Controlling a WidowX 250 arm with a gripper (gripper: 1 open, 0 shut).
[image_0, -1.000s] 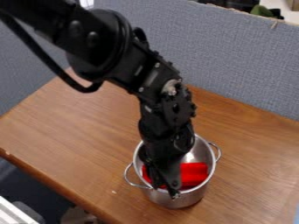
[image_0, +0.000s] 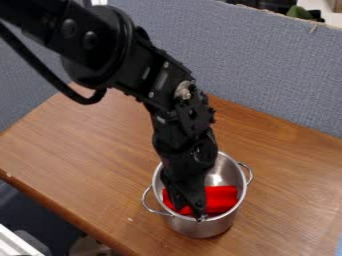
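A steel pot (image_0: 207, 226) with two wire handles stands on the wooden table at the lower middle. In it lies a red object (image_0: 219, 198). My black gripper (image_0: 194, 208) reaches down into the pot from above, its fingertips at the red object and partly hiding it. Whether the fingers are open or shut on anything is hard to make out.
The wooden table (image_0: 74, 150) is clear to the left and right of the pot. A grey padded wall (image_0: 267, 75) runs behind it. The table's edge drops away at the lower left.
The arm has shifted very slightly upward and its wrist has turned a little. The pot and the red object look unmoved.
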